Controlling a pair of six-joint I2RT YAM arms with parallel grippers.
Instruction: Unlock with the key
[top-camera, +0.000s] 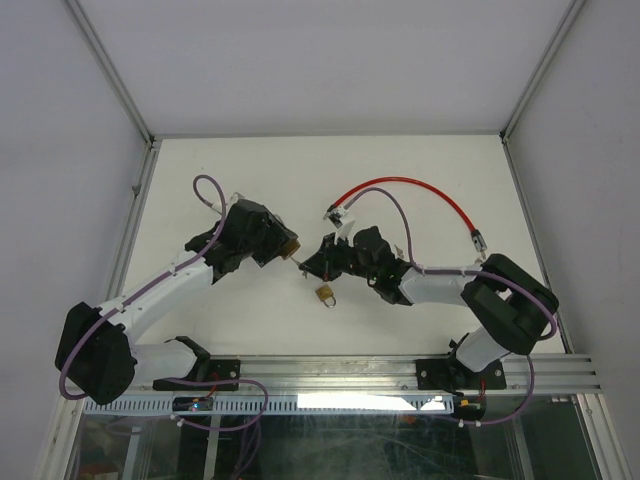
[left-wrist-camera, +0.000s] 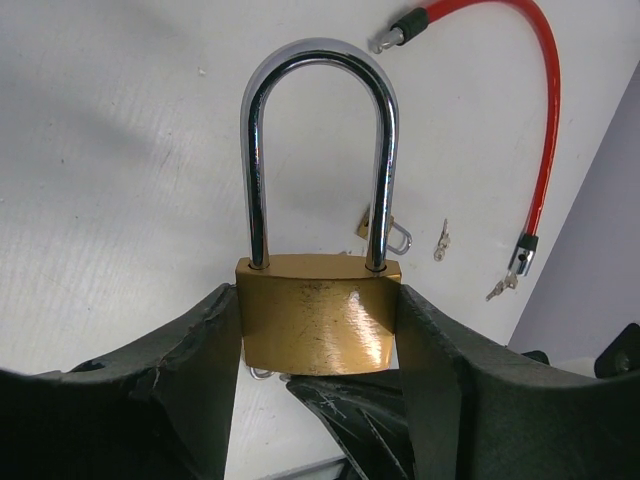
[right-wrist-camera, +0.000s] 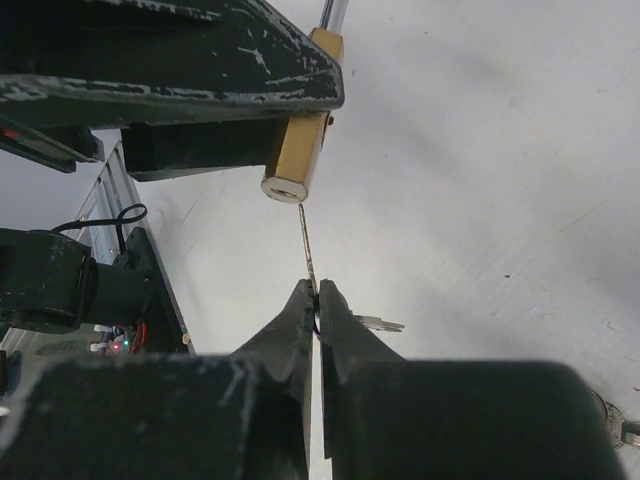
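Observation:
A large brass padlock (left-wrist-camera: 318, 325) with a long steel shackle (left-wrist-camera: 320, 50) is clamped in my left gripper (top-camera: 287, 249), which is shut on its body. In the right wrist view, the padlock's (right-wrist-camera: 295, 160) bottom face with the keyhole slopes toward my right gripper. That gripper is shut on a thin key (right-wrist-camera: 307, 245), its blade pointing up at the padlock. The blade's tip ends right at the lower edge of the bottom face; whether it touches cannot be made out. A second key (right-wrist-camera: 380, 324) sticks out sideways beside the fingertips.
A small brass padlock (top-camera: 326, 294) lies on the white table, below the right gripper in the top view. A red cable lock (top-camera: 420, 183) curves across the back right. Small keys (left-wrist-camera: 442, 242) lie loose nearby. The table's far middle is clear.

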